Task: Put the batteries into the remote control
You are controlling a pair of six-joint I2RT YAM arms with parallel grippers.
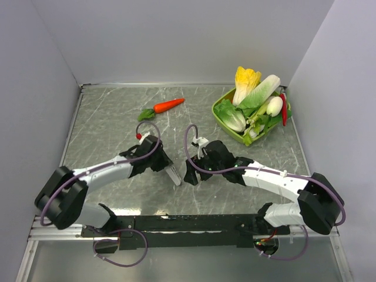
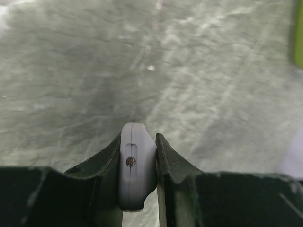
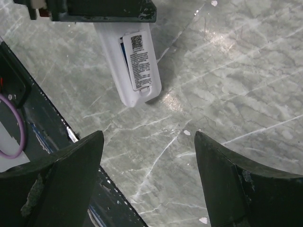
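Note:
The white remote hangs from my left gripper, which is shut on it; in the left wrist view its rounded end shows between the dark fingers. The right wrist view shows the remote's back, with a pale rectangular labelled piece in the recess and a thin blue strip along one side. The upper part is covered by the left fingers. What lies under the labelled piece is hidden. My right gripper is open and empty, close to the remote's right side but apart from it.
A carrot lies at the back of the grey table. At the back right stands a green basket full of vegetables. A dark rail runs along the front edge. The table's middle is otherwise clear.

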